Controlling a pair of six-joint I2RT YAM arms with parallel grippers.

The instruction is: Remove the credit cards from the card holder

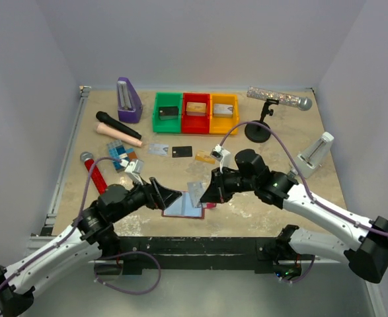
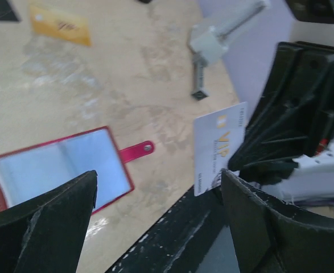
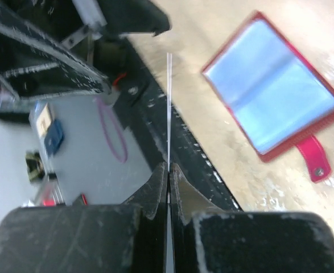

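Note:
The card holder (image 1: 183, 207) lies open on the table, with a red-brown border, pale blue sleeves and a red strap (image 2: 137, 151). Above its right side, my right gripper (image 1: 204, 197) is shut on a white card (image 2: 215, 149) marked VIP. From the right wrist, that card (image 3: 169, 108) shows edge-on, standing out from the fingertips. Facing it across the holder, my left gripper (image 1: 168, 198) is open, with nothing between its fingers; the card lies beyond its right finger in the left wrist view. A silver card (image 1: 158, 149), a black card (image 1: 182, 152) and a gold card (image 1: 204, 158) lie behind the holder.
Green (image 1: 167, 113), red (image 1: 195, 113) and yellow (image 1: 224, 113) bins stand at the back, each with a card-like item inside. Microphones and a block toy (image 1: 121, 156) occupy the left. A microphone stand (image 1: 258, 131) and a white device (image 1: 312, 154) are at the right.

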